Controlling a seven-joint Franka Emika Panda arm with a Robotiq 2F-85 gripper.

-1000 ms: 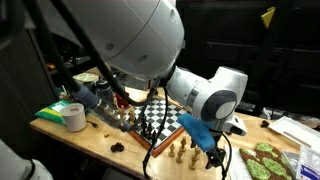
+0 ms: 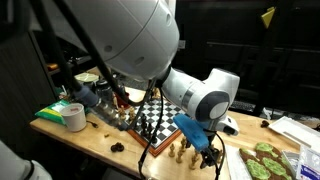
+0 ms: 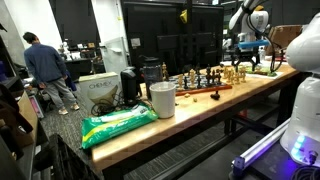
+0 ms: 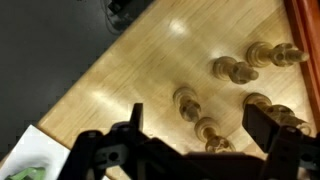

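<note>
My gripper stands open above the wooden table, its two dark fingers wide apart. Between and just ahead of them, in the wrist view, is a light wooden chess piece (image 4: 187,103). A second one (image 4: 212,134) lies close beside it, lower in the picture. Further right are more pale pieces: two smaller ones (image 4: 235,70) and a larger one (image 4: 275,112) partly behind the right finger. In exterior view 1 the chessboard (image 2: 168,118) lies behind the arm, with pale pieces (image 2: 180,155) on the table in front of it.
A board edge (image 4: 302,40) runs along the right of the wrist view. To the right in exterior view 1 lies a tray with green patches (image 2: 264,165). A white mug (image 2: 73,117) and a green bag (image 2: 52,112) are at the left.
In exterior view 1 my arm's wrist has shifted slightly left and tilted. The pieces that remain visible on the table look unmoved.
</note>
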